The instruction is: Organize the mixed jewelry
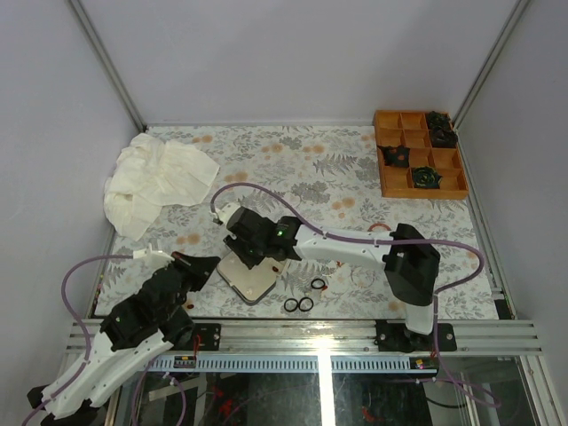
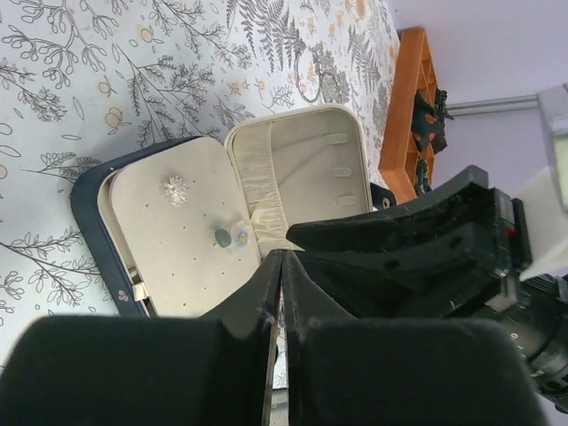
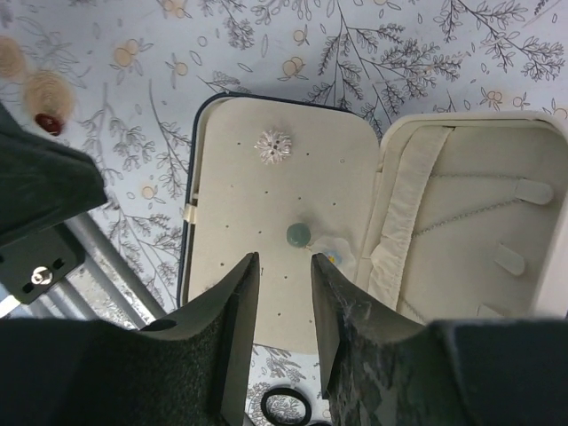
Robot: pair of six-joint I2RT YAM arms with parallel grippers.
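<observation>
An open cream jewelry case (image 1: 248, 284) lies at the front middle. Its flat panel (image 3: 222, 257) holds a silver starburst piece (image 3: 273, 146), a green round piece (image 3: 298, 235) and a small pale piece with blue (image 3: 335, 255); chains run across the lined compartment (image 3: 541, 248). My right gripper hangs over the panel, fingers parted, nothing visible between them. My left gripper is shut with nothing visible between its fingers, left of the case in the top view.
A wooden divider tray (image 1: 396, 182) with dark pouches stands at the back right. A white cloth (image 1: 155, 182) lies back left. Black rings (image 1: 291, 304) and small red items lie right of the case. The back middle is clear.
</observation>
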